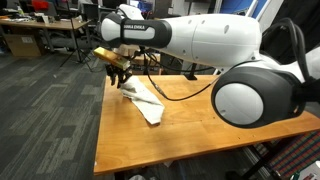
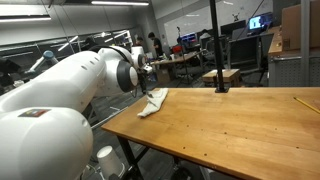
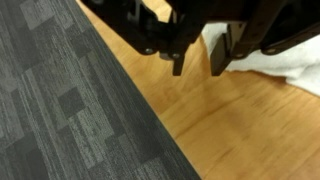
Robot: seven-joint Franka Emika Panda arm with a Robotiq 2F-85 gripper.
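A white cloth (image 1: 144, 100) lies rumpled on the wooden table, towards its far left part. In the second exterior view the cloth (image 2: 153, 103) rests near the table's left edge. My gripper (image 1: 121, 82) is at the cloth's far left end, pointing down near the table's edge. From the wrist, my gripper shows its fingers apart, with bare wood visible between the tips. The cloth (image 3: 275, 61) spreads behind and to the right of the right finger. Whether it touches that finger cannot be told.
The wooden table (image 1: 200, 128) is clear in front and to the right. Its left edge, with grey carpet (image 3: 70, 110) beyond, runs close to the gripper. A black post (image 2: 218, 50) stands at the table's far side, and a dark cable hangs along the arm.
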